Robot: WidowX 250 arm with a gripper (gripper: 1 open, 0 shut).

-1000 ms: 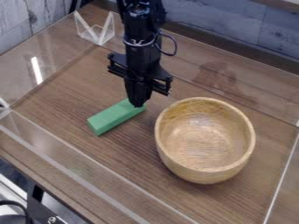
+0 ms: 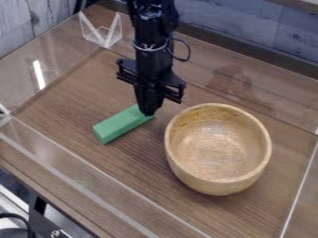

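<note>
My gripper (image 2: 149, 107) points straight down over the far end of a green block (image 2: 121, 125), its tip at or just above the block. The fingertips look close together, with nothing visible between them; whether they touch the block is unclear. The green block lies flat and diagonal on the wooden table (image 2: 62, 149). A round tan bowl (image 2: 217, 147) stands just to the right of the block and gripper.
Clear plastic or wire pieces (image 2: 19, 119) sit at the left edge. Bare table surrounds the block to the left and front, and behind the bowl. A black cable is at the lower left corner.
</note>
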